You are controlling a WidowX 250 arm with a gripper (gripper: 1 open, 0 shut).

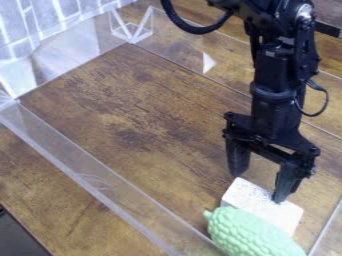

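My black gripper point(262, 174) hangs from the arm on the right, its two fingers spread open above a white block point(259, 200) on the wooden floor. The right finger reaches down to about the block's back right part. In front of the block, at the bottom edge, lies a bumpy pale green object point(253, 234), partly out of frame. I see nothing held between the fingers.
Clear plastic walls point(94, 180) border the wooden work area point(127, 115). The middle and left of that area are bare. A white gridded thing point(47, 25) is at the top left.
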